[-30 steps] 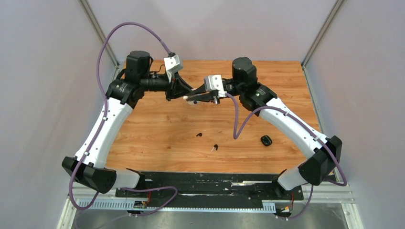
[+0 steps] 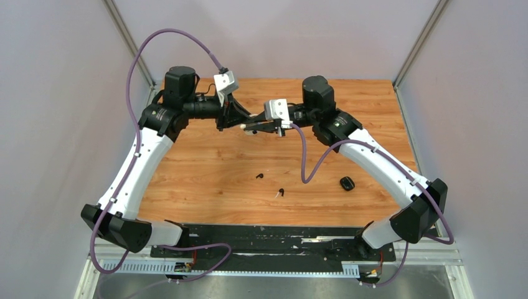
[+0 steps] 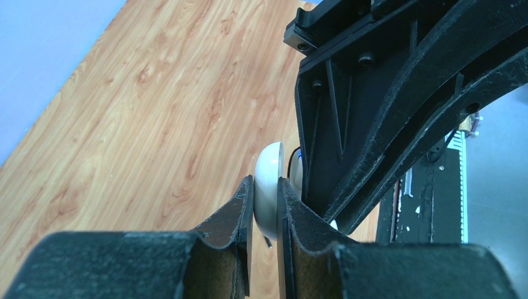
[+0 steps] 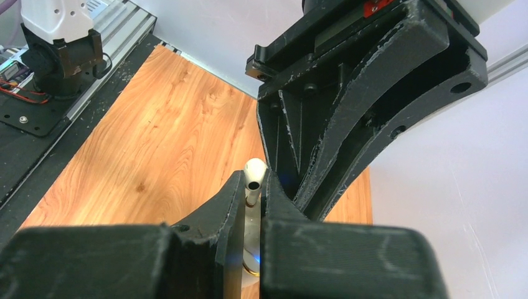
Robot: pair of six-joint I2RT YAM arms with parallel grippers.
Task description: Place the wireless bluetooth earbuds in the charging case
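The two grippers meet above the middle of the table. My left gripper is shut on a white rounded piece, likely the charging case (image 3: 266, 184). My right gripper is shut on a small white earbud (image 4: 254, 168), its stem pointing along the fingers, right at the case held opposite. The right gripper's black body hides part of the case in the left wrist view. Whether the earbud is seated in a slot cannot be told.
On the table (image 2: 212, 180) below lie two small dark earbud-like pieces (image 2: 259, 175), and a black case (image 2: 347, 183) at the right. The rest of the table is clear.
The right gripper and its hose have shifted very slightly; the left arm looks still.
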